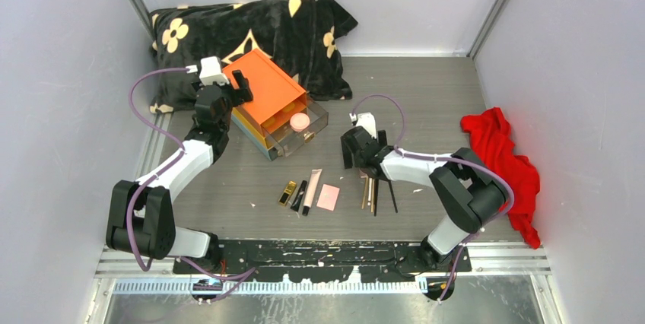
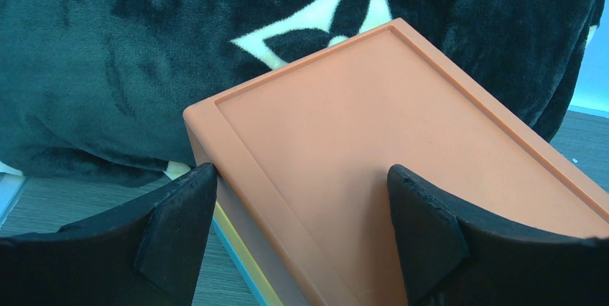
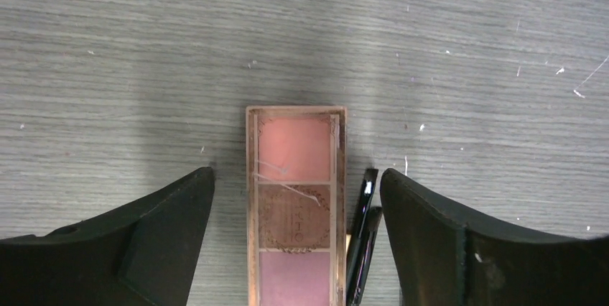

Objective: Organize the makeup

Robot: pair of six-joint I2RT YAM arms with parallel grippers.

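The orange-topped organizer (image 1: 261, 81) has a clear drawer pulled out, holding a round pink compact (image 1: 300, 121). My left gripper is part open at the near-left edge of its lid. My right gripper stands open above a three-shade palette (image 3: 294, 216), with black brushes (image 3: 363, 205) beside it. Lying on the table are a pink square (image 1: 328, 197), a tube (image 1: 312, 191), a black item (image 1: 299, 195) and a gold item (image 1: 287, 192).
A black patterned blanket (image 1: 190, 35) lies behind the organizer. A red cloth (image 1: 502, 164) is at the right edge. The back right of the table (image 1: 411, 88) is clear.
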